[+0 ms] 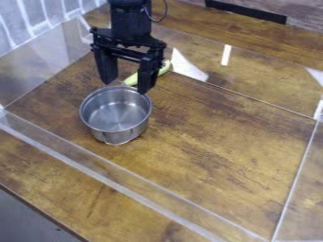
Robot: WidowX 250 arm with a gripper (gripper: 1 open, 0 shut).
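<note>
The black gripper (127, 74) hangs open above the back rim of a steel pot (116, 115), its two fingers pointing down. Behind and partly under it lies a pale green vegetable (161, 73), like corn or a cucumber, partly hidden by the gripper. The pot stands upright on the wooden table and looks empty.
The wooden table (221, 142) is clear to the right and front of the pot. Clear panels (70, 151) edge the work area, and a black bar (281, 11) runs at the back right.
</note>
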